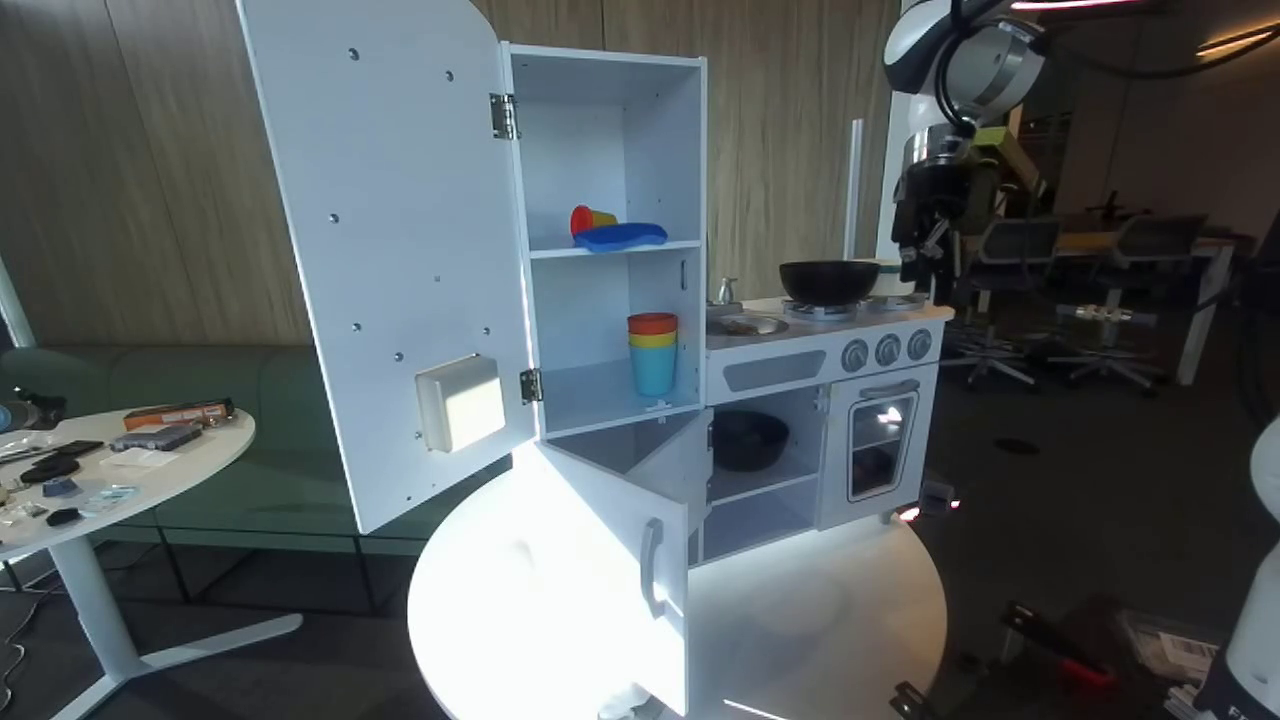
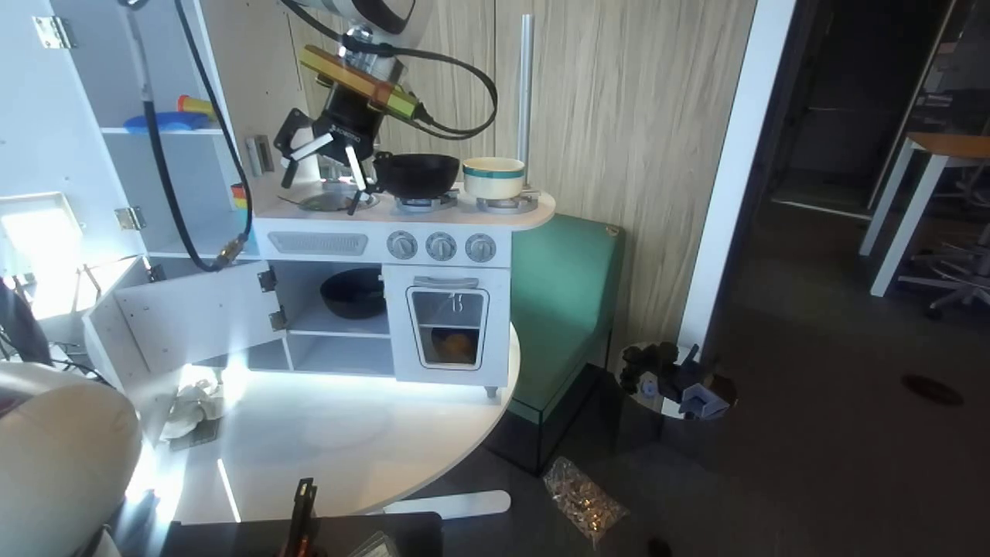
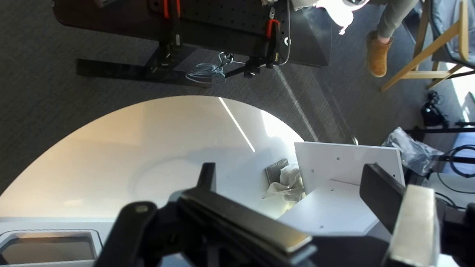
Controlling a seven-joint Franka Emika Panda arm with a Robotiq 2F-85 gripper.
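My gripper (image 2: pixel 321 193) is open, its two fingers spread wide and pointing down with nothing between them. In exterior view 2 it appears in front of the sink (image 2: pixel 326 201) and left of the black pan (image 2: pixel 422 175). Exterior view 1 has the gripper (image 1: pixel 924 286) in front of the right end of the toy stove, near the white pot (image 1: pixel 889 278). A white round table (image 3: pixel 191 133) and the open lower cabinet door (image 3: pixel 351 162) show below the fingers in the wrist view. The gripper touches nothing that I can make out.
The tall cupboard holds stacked cups (image 1: pixel 653 360), a blue plate (image 1: pixel 620 236) and a tipped cup (image 1: pixel 585 220). Its large door (image 1: pixel 396 252) stands open. A black bowl (image 1: pixel 749 440) sits inside the lower cabinet; the oven door (image 1: pixel 879 446) is closed.
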